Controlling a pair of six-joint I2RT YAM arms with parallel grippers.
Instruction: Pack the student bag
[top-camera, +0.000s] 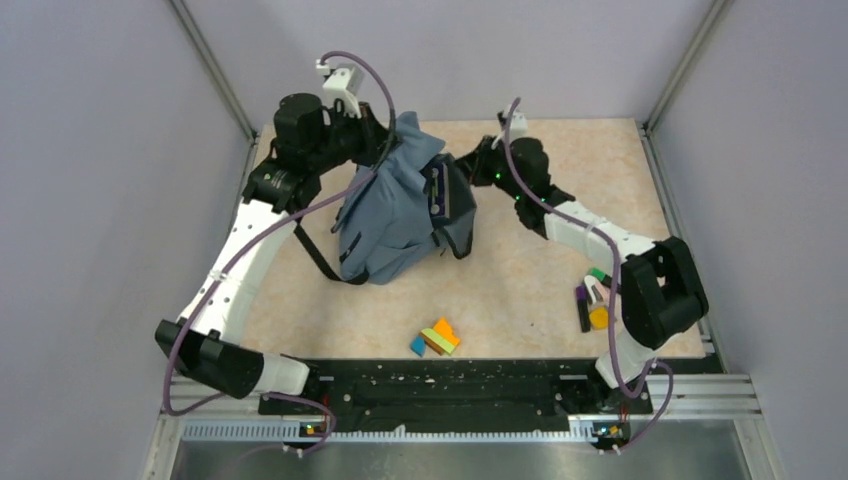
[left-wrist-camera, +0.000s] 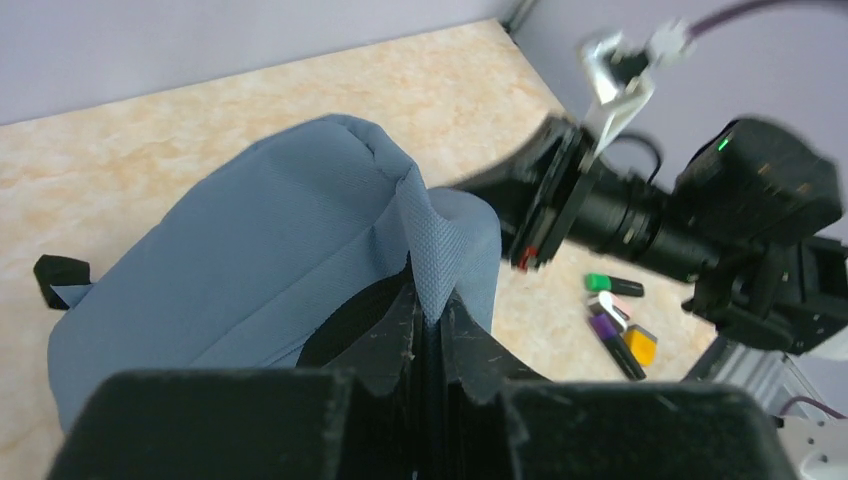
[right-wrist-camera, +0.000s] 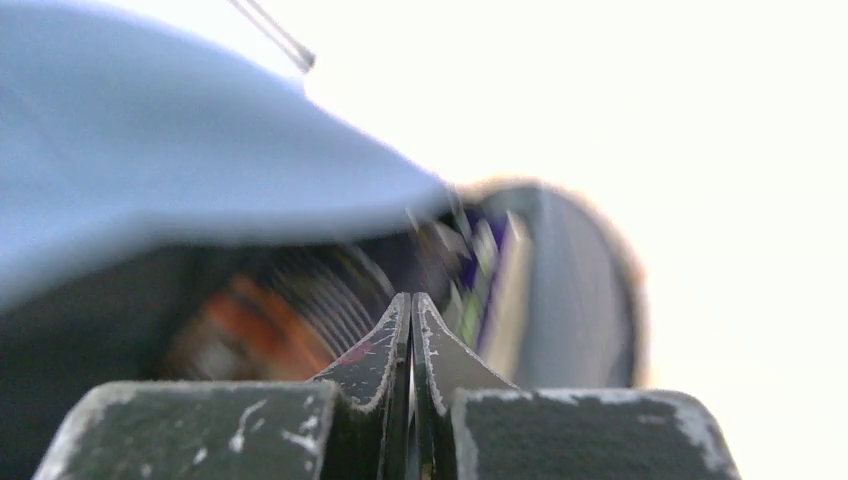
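Note:
The blue-grey student bag (top-camera: 385, 225) leans at the left of the table, its mouth toward the right. My left gripper (top-camera: 390, 138) is shut on the fabric of its upper edge, and in the left wrist view the bag cloth (left-wrist-camera: 290, 200) bunches up between the fingers. Inside the bag's mouth stands a dark blue book (top-camera: 439, 190). My right gripper (top-camera: 468, 172) is beside the opening at its right; in the right wrist view its fingertips (right-wrist-camera: 395, 330) are together with nothing showing between them. Blurred books (right-wrist-camera: 490, 270) appear beyond them in the bag.
Orange, green and blue blocks (top-camera: 438, 338) lie at the front middle edge. At the right, partly under the right arm, are a dark marker (top-camera: 583, 310), a yellow item (top-camera: 599, 317) and a green-capped marker (left-wrist-camera: 612, 285). The table's back right is clear.

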